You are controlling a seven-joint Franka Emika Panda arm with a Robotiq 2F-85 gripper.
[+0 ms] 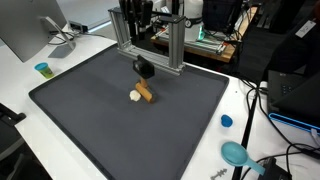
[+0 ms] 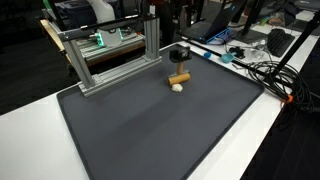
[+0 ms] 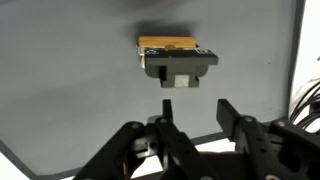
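A wooden piece (image 1: 145, 91) with a black part (image 1: 144, 67) above it is on the dark grey mat, beside a small pale lump (image 1: 135, 96). Exterior view 2 also shows the wooden piece (image 2: 179, 78) low on the mat, its black top (image 2: 180, 56) upright over it. From the wrist, the black part (image 3: 180, 62) appears beyond my fingertips, wood behind it. My gripper has its fingers apart, with nothing visible between them. In exterior view 1 the arm is above the piece, its fingertips hard to make out.
A metal frame (image 1: 165, 57) stands along the mat's back edge. A green-and-blue cup (image 1: 43, 70) is at the far left. To the right lie a blue object (image 1: 226, 121) and a teal one (image 1: 238, 155). Much of the mat's front is bare.
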